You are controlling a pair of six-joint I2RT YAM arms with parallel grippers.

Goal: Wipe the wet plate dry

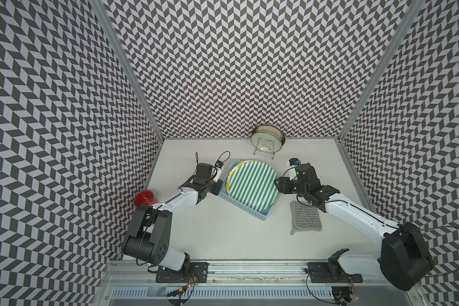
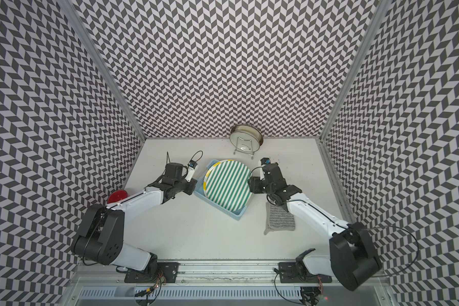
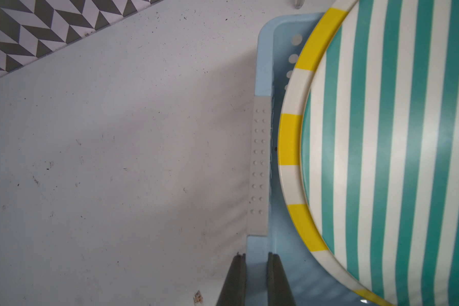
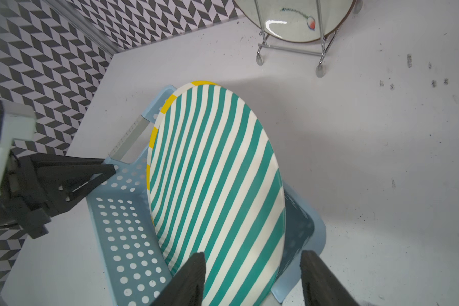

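Observation:
A round plate [image 1: 252, 186] with green and white stripes and a yellow-patched rim leans tilted inside a light blue perforated basket [image 1: 264, 216]. At the basket's left end, my left gripper is shut on the basket's edge, just below a grey strip. My right gripper stands open over the right side of the plate, the plate's lower edge showing between its fingers; I cannot tell whether they touch it. A grey ribbed cloth [image 1: 306, 216] lies flat on the table, partly under the right arm.
Behind the basket a pale dish [image 1: 266, 140] stands upright on a wire rack. A red bowl [image 1: 144, 198] sits by the left wall. The front of the white table [image 1: 239, 239] is clear.

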